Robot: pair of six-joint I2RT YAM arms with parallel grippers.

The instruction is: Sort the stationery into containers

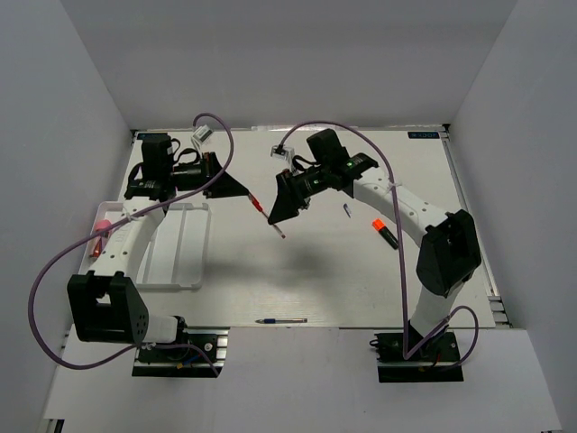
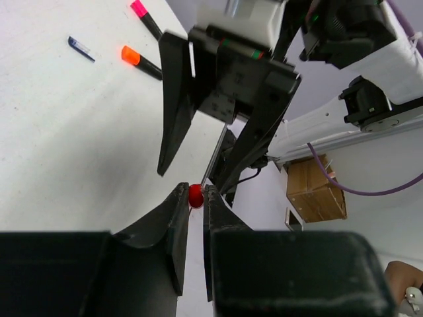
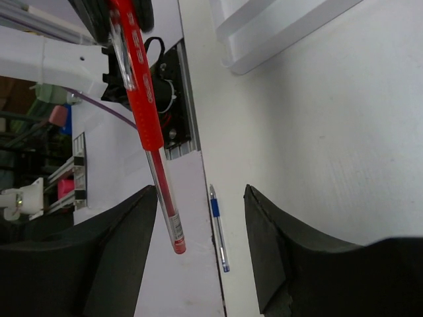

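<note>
My left gripper (image 1: 249, 192) is shut on a red pen (image 1: 257, 205), whose clear lower end slopes down to the right. In the left wrist view the pen's red end (image 2: 195, 196) shows between the left fingertips. Across from it, my right gripper (image 1: 273, 219) stands part open at the pen's lower half. From the right wrist, the pen (image 3: 147, 119) reaches down into the gap between the right fingers, nearer the left-hand one; no grip on it shows. A white divided tray (image 1: 208, 236) lies at the left, partly under the left arm.
A blue pen (image 1: 281, 321) lies at the table's front edge. To the right are an orange-capped marker (image 1: 385, 234) and a small blue-and-clear piece (image 1: 347, 210). A pink-capped marker (image 2: 147, 18) appears beyond them. Reddish items (image 1: 97, 242) sit in the tray's left compartment.
</note>
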